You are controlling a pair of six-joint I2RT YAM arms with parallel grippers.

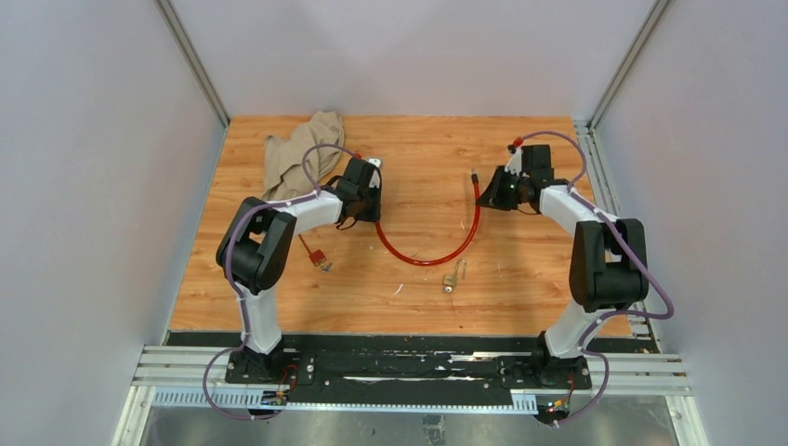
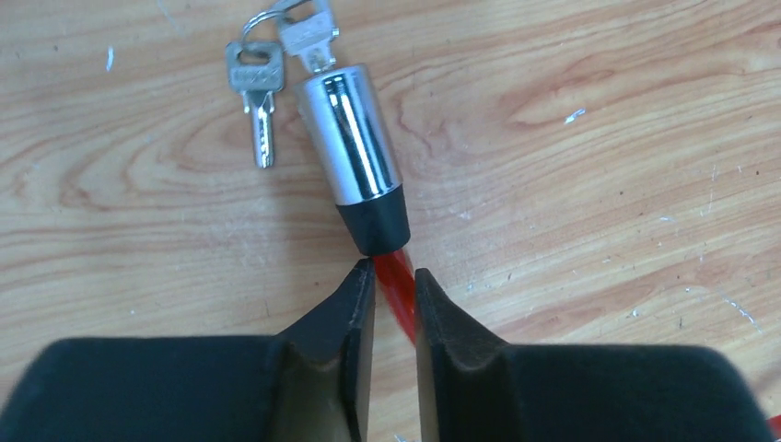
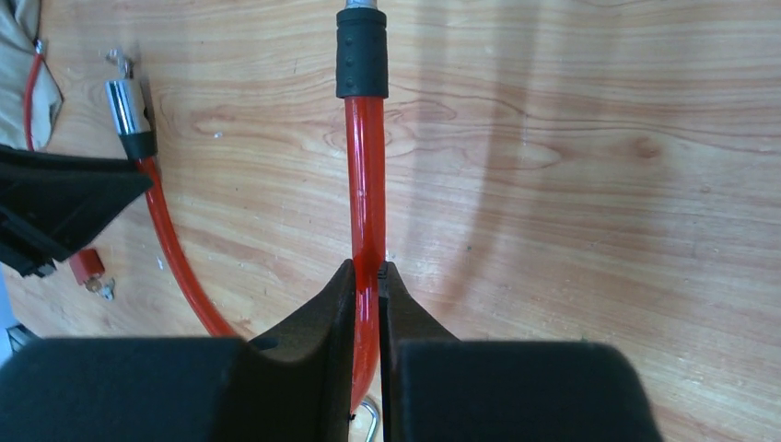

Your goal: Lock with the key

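A red cable lock (image 1: 419, 261) curves in a U between my grippers. My left gripper is closed around the tube just behind its black-collared steel end (image 2: 352, 138); a key sits in that end, ringed to a second key (image 2: 260, 78). My right gripper has its fingers closed around the red tube (image 3: 367, 175) below the black collar (image 3: 362, 55) of the other end, whose metal tip is cut off at the top of the right wrist view.
A brass padlock (image 1: 449, 282) lies near the front middle. A red piece (image 1: 316, 257) lies front left, and a beige cloth (image 1: 297, 149) at back left. The table's back middle is clear.
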